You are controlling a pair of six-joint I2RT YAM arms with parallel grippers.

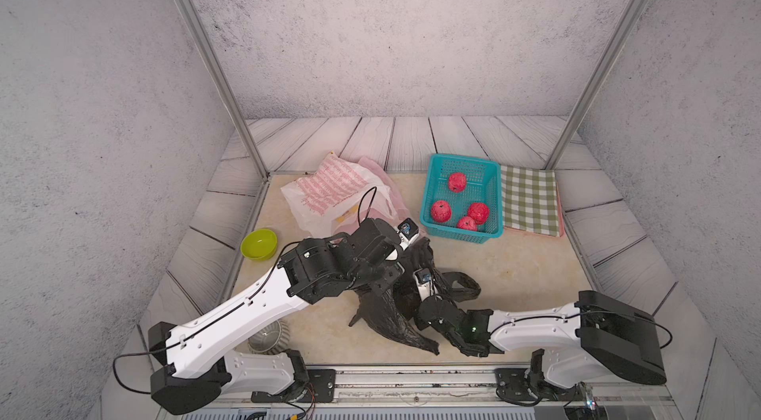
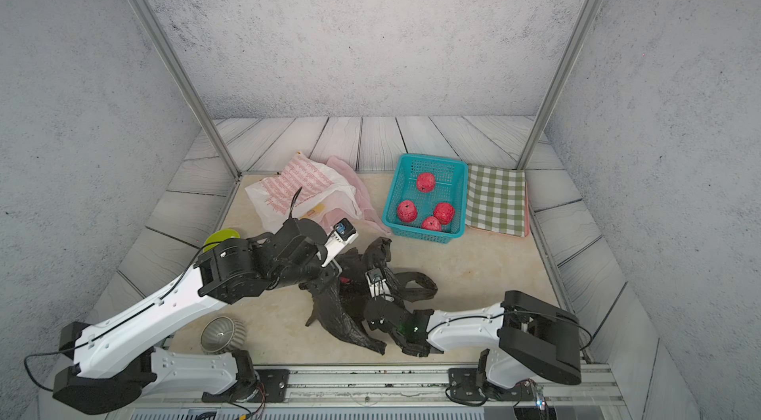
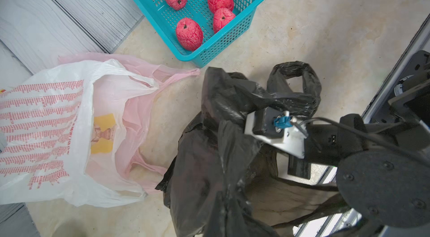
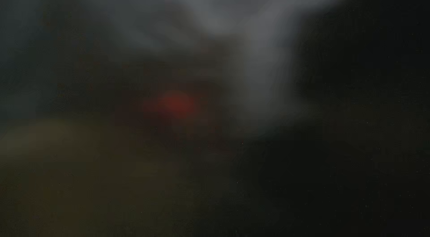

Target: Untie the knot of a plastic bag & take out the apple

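A crumpled black plastic bag [image 1: 388,321] [image 2: 341,317] [image 3: 192,183] lies at the front middle, one loop out to the right. A bit of red shows in its opening in the top right view. My left gripper [image 1: 400,265] [image 2: 329,265] is over the bag's left part; its fingers are mostly hidden. My right gripper [image 1: 420,289] [image 2: 372,289] is down in the bag from the right, its tips hidden by plastic. The right wrist view is dark and blurred, with a red patch [image 4: 177,102]. Whether either gripper is open or shut cannot be made out.
A teal basket [image 1: 491,190] holding several red apples stands at the back, beside a checked cloth [image 1: 529,198]. White and pink bags [image 1: 333,198] lie at back left, a green bowl [image 1: 258,239] at left, a metal cup [image 2: 222,334] at front left. The right middle of the table is clear.
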